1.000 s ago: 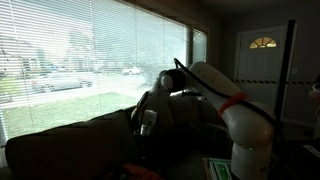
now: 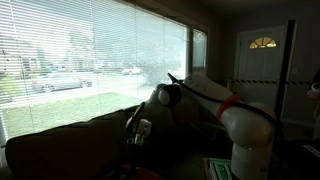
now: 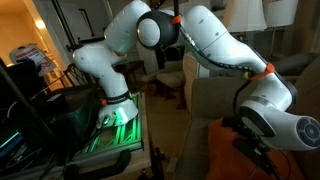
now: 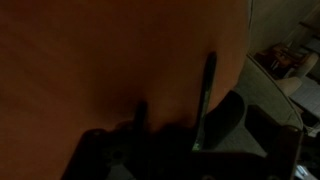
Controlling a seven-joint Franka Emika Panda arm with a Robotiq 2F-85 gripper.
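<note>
An orange-red cloth (image 3: 228, 152) lies on the seat of the grey sofa, and it fills most of the wrist view, where the cloth (image 4: 110, 60) looks dark and close. My gripper is right over it, its two dark fingers standing apart with a slim dark pen-like object on the cloth showing in the gap. Whether the fingertips touch the cloth cannot be told in this dim light. From the side, the white arm (image 3: 265, 103) reaches across and down to the cloth, partly hiding it.
The sofa's backrest (image 2: 65, 148) runs beneath the bright window blinds (image 2: 85, 65). A white lamp shade (image 3: 247, 15) stands behind the arm. The arm's base rests on a dark table (image 3: 105, 150) with green-lit edges.
The arm has come down a little and its elbow sits lower than one second ago. The surroundings look the same.
</note>
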